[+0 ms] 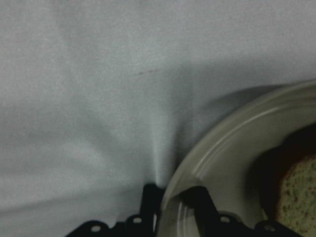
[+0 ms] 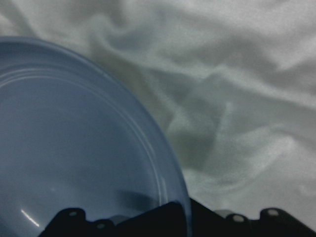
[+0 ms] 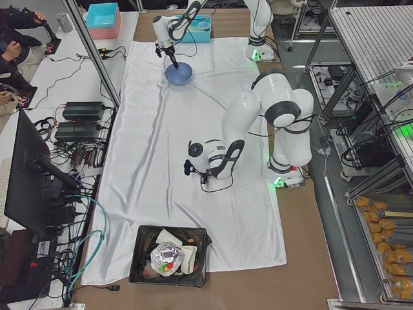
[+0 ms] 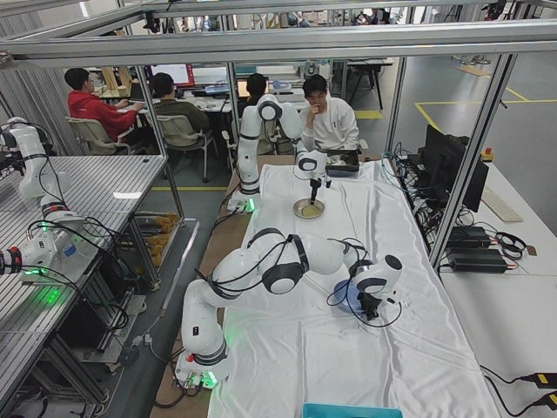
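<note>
A blue plate (image 3: pixel 179 75) lies at the far end of the white cloth in the camera left view. My right gripper is at its rim (image 2: pixel 158 143), one finger over the plate and one outside; whether it grips is unclear. My left gripper straddles the rim of a pale plate (image 1: pixel 232 133) holding a slice of bread (image 1: pixel 298 197); whether it grips that rim is unclear. In the camera left view that plate is mostly hidden beneath the arm.
A black tray (image 3: pixel 142 271) with a foil item and white pieces sits at one end, a light-blue bin (image 3: pixel 203 35) at the other. The cloth between is largely clear. A monitor and cables line the side.
</note>
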